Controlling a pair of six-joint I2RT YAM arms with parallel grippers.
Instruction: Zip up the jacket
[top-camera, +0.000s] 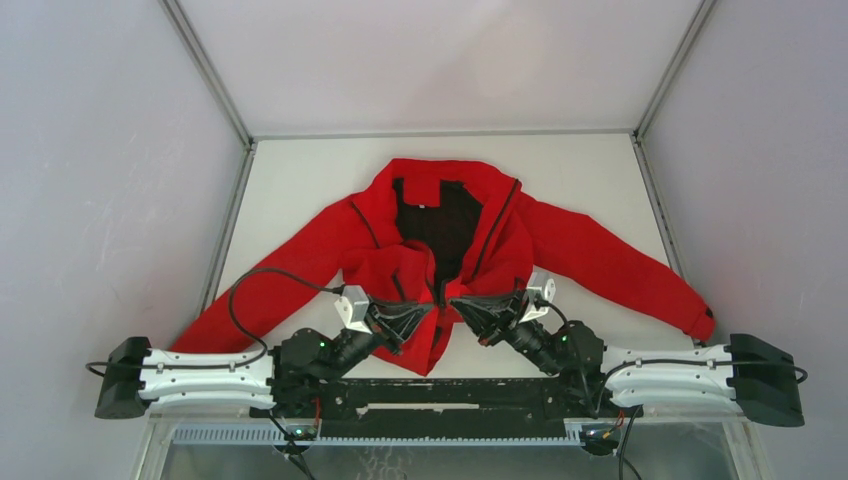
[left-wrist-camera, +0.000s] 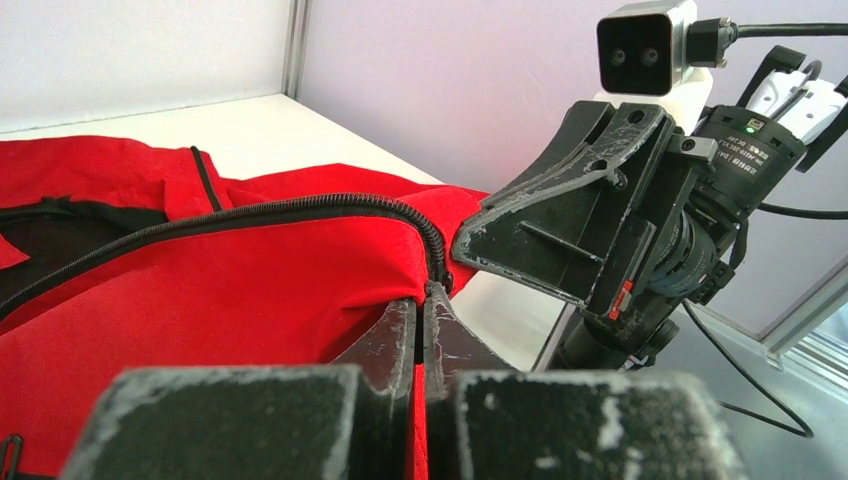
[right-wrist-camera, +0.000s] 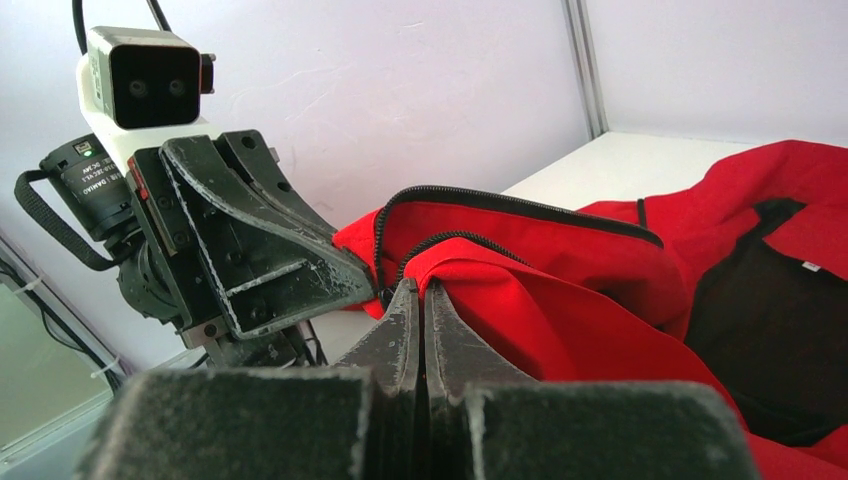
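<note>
A red jacket (top-camera: 560, 235) lies open on the white table, its collar at the far side and its dark lining (top-camera: 445, 220) showing. My left gripper is shut on one front edge near the hem, with red cloth between its fingers and the black zipper teeth (left-wrist-camera: 330, 202) curving down to the tips. Close by on its right, my right gripper is shut on the other front edge, whose red cloth (right-wrist-camera: 465, 262) folds over the fingertips. The two grippers nearly meet in the top view. The slider and the zipper's bottom end are hidden by the fingers.
The sleeves spread out to both sides, the left one (top-camera: 290, 265) running down toward the left arm and the right one (top-camera: 630, 265) toward the right wall. Bare table (top-camera: 580, 155) shows around the collar. Walls (top-camera: 760, 180) close in the sides and back.
</note>
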